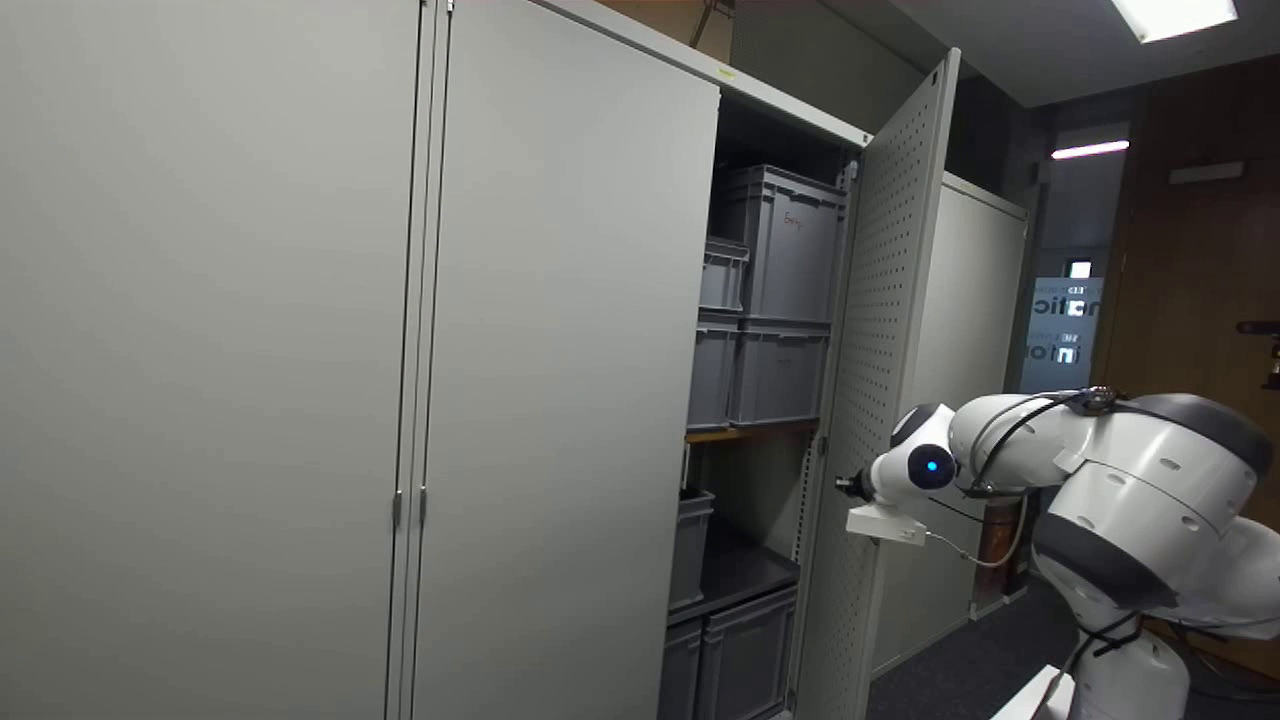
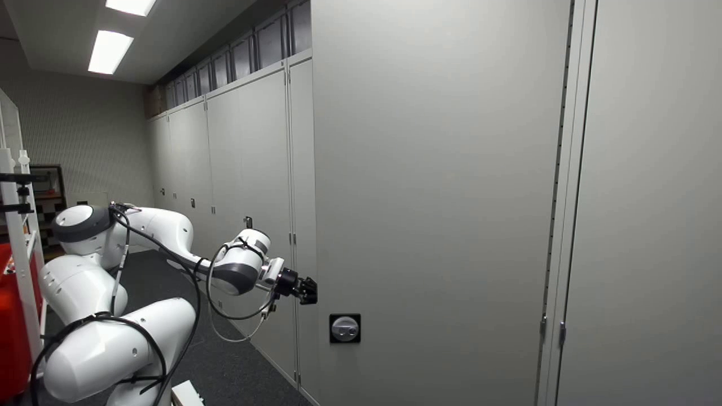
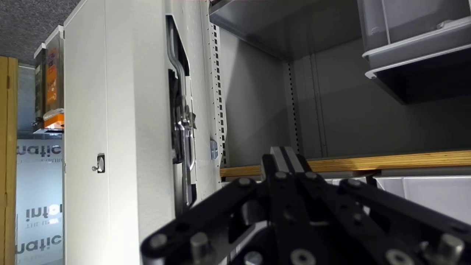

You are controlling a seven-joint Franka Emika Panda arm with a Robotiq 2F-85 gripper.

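Note:
A tall grey cabinet door (image 1: 894, 276) stands swung out from the cabinet, its perforated inner face toward the shelves. In the wrist view the door's edge (image 3: 152, 110) and its latch rods (image 3: 179, 101) run along the left of my gripper. The gripper is shut, with nothing showing between its fingers, and points toward the open shelves. From the first exterior side, the gripper (image 1: 846, 486) appears in front of the door's inner face; whether it touches the door cannot be told. In the second exterior view, the gripper (image 2: 311, 291) overlaps the door's edge near the round lock handle (image 2: 345, 328).
Grey bins (image 1: 786, 372) fill several shelves inside the cabinet. A wooden-edged shelf (image 3: 344, 165) crosses the wrist view. The neighbouring cabinet door (image 1: 564, 360) is closed. Another cabinet (image 1: 978, 396) stands behind the open door.

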